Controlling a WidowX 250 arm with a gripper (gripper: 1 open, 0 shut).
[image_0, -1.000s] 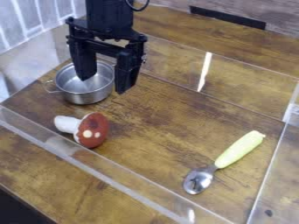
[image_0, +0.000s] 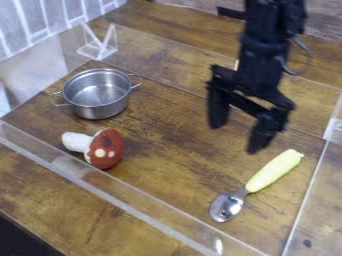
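My dark gripper (image_0: 241, 125) hangs over the middle right of the wooden table, blurred, its fingers apart with nothing visible between them. Below and right of it lies a spoon (image_0: 227, 205) with a pale yellow handle (image_0: 274, 172). At the left sits a steel pot (image_0: 98, 97) with two handles, empty. In front of the pot lies a toy mushroom (image_0: 104, 148) with a red spotted cap and white stem.
Clear low walls edge the table (image_0: 160, 190) at front, left and right. A small clear rack (image_0: 100, 42) stands at the back left. The middle of the table is free.
My gripper has swept from over the pot at the left to the right, above the spoon's side of the table. The pot, mushroom and spoon have not moved.
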